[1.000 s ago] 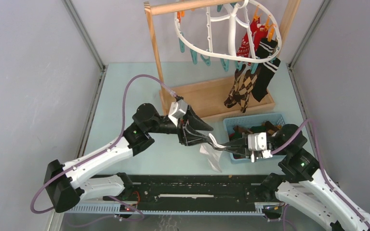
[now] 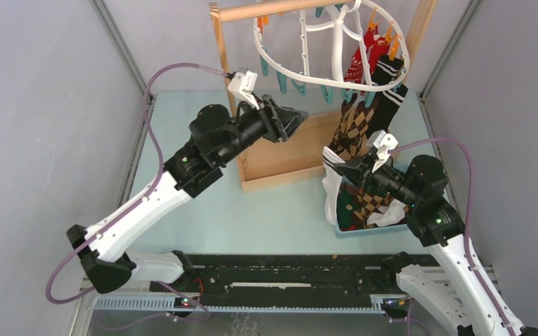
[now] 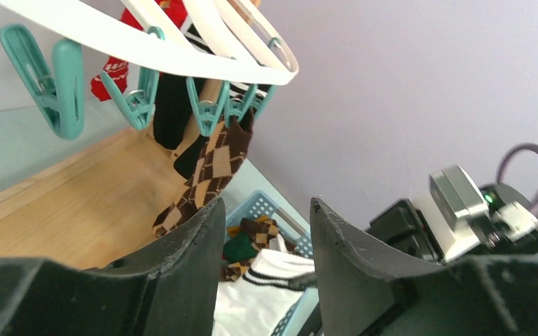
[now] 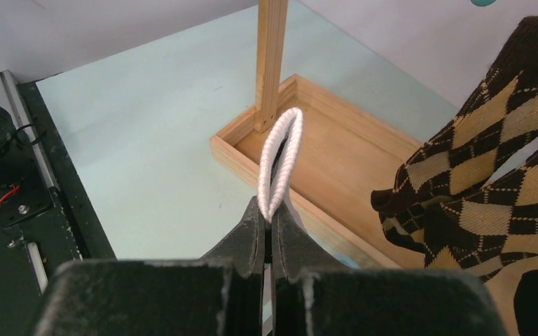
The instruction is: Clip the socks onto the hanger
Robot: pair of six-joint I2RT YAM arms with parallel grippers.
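Note:
A white sock with black stripes (image 2: 331,183) hangs from my right gripper (image 2: 330,162), which is shut on its cuff. In the right wrist view the pale cuff edge (image 4: 281,161) sticks up as a folded loop between the pinched fingertips. My left gripper (image 2: 291,124) stands open and empty below the front of the white round hanger (image 2: 291,74). From the left wrist view, free teal clips (image 3: 50,87) line the hanger's rim, and brown argyle socks (image 3: 216,164) hang from clips on its right side. The white sock (image 3: 256,301) appears lower down, beyond the left fingers.
Red socks (image 2: 364,59) and black socks (image 2: 391,98) also hang on the hanger's right side. A blue basket (image 2: 371,232) of more socks lies under my right arm. The wooden stand's base (image 2: 280,183) sits at the back; the table's left side is clear.
The grippers have parted from near each other at the sock. My left gripper has moved up toward the hanger, and the right has carried the white sock up toward the hanging argyle socks.

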